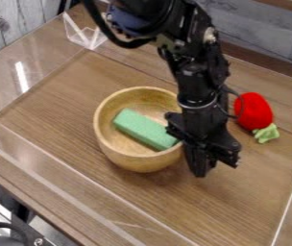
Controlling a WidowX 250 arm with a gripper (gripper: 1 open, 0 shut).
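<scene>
My black gripper (203,154) is shut at the right side of a yellow bowl (108,117), its fingertips low near the table, with nothing visible between them. A green block (143,129) lies tilted in the bowl. The arm hides the bowl's right part.
A red object (253,111) with a small pale green piece (265,132) sits right of the arm. A clear object (85,27) stands at the back left. The wooden table (59,192) is free at the left and front.
</scene>
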